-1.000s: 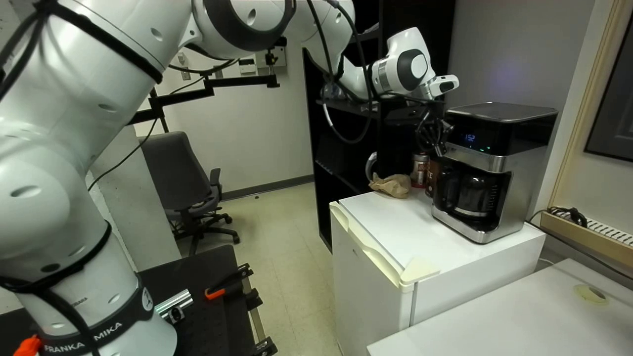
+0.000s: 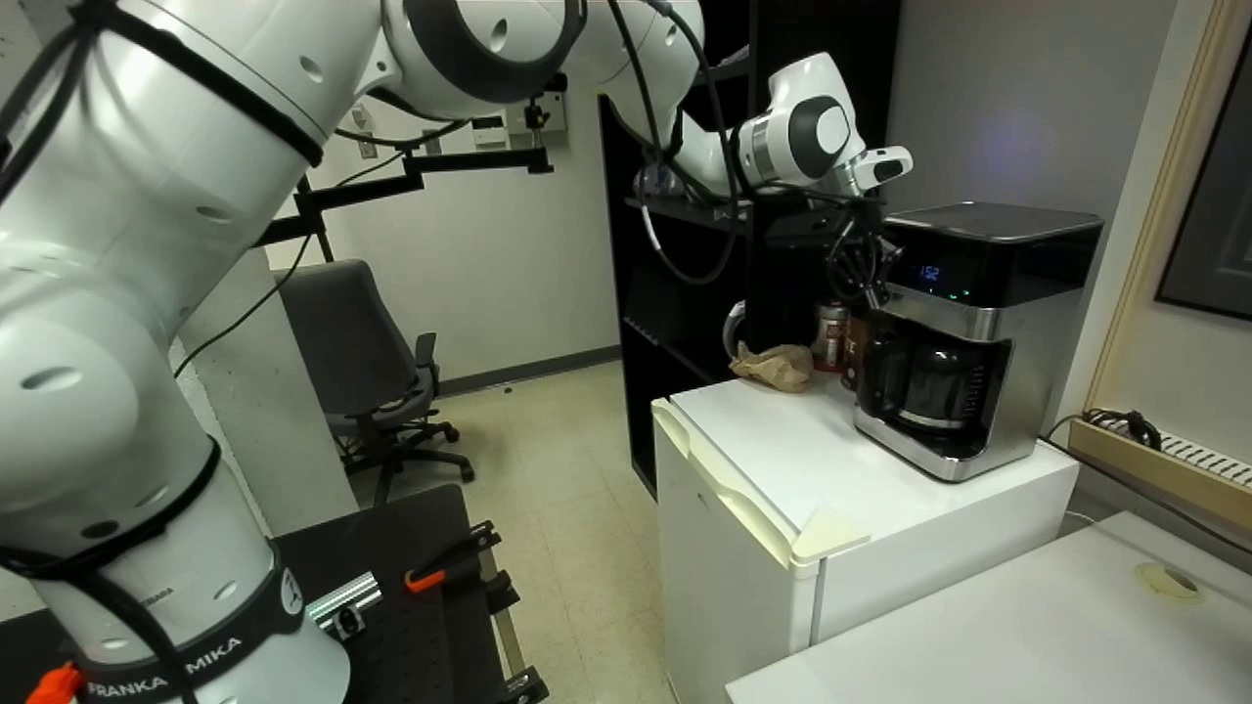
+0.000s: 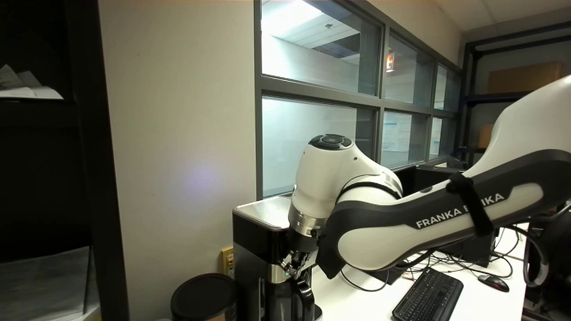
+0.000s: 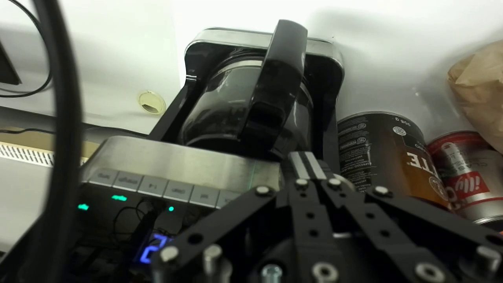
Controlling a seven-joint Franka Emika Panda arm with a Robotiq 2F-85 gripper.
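On top of a small white fridge [image 2: 763, 458] stands a black and steel coffee maker [image 2: 1033, 340], its display lit blue. Its glass carafe [image 4: 221, 103] sits inside, with the black handle [image 4: 278, 80] facing outward. My gripper is shut, and nothing shows between its fingers. The fingertips are at the end of the coffee maker's steel front strip [image 4: 198, 158], beside the row of buttons [image 4: 162, 188]. Whether they touch the front cannot be told. In exterior view 2 the gripper [image 3: 291, 270] is close against the machine's front, above the carafe handle.
Beside the coffee maker stand a dark can [image 4: 377, 155] and a red and silver can [image 4: 471, 174], with a crumpled brown paper bag [image 2: 777, 366] nearby. The fridge top in front is clear. A black shelf rises behind.
My gripper has shifted very slightly to the right, toward the coffee maker's front. The coffee maker and the things around it have not moved.
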